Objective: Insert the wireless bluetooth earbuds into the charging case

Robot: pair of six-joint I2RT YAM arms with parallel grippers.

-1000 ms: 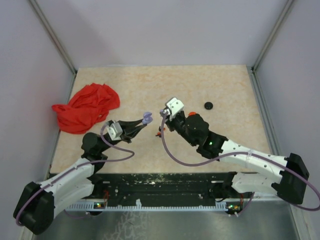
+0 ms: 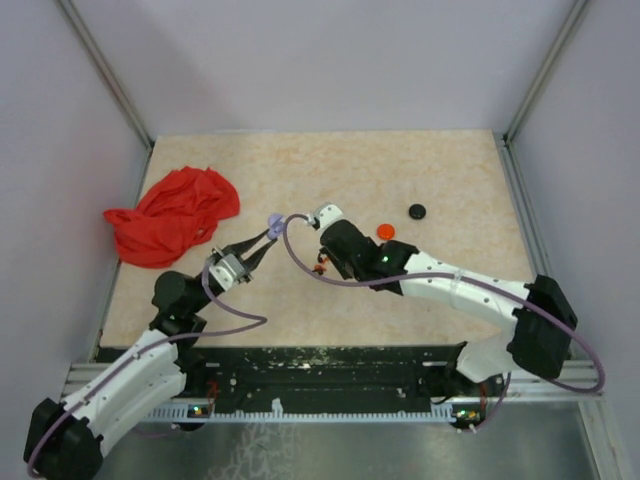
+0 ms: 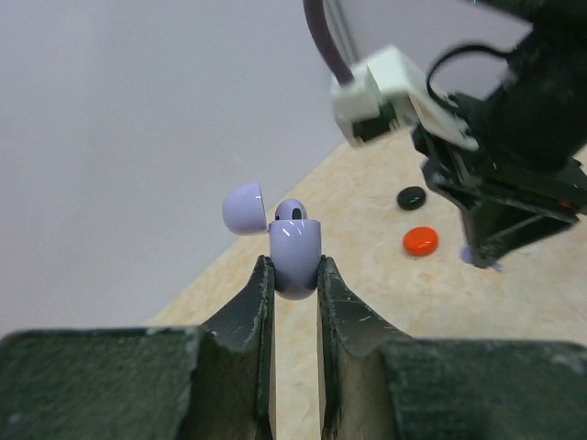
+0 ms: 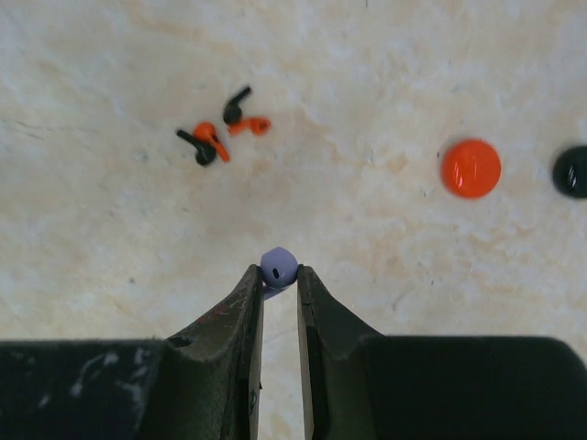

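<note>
My left gripper is shut on a lavender charging case (image 3: 295, 254) with its lid (image 3: 243, 209) open, raised at the left of centre in the top view. My right gripper points down over the table, shut on a small lavender earbud (image 4: 278, 269). In the right wrist view, small black earbuds (image 4: 204, 151) and orange earbuds (image 4: 248, 126) lie loose on the table below.
An orange round case (image 4: 470, 168) and a black round case (image 4: 570, 172) sit on the table to the right. A red cloth (image 2: 175, 215) is heaped at the left. The back of the table (image 2: 320, 160) is clear.
My left gripper has moved left and up in the top view, carrying the case.
</note>
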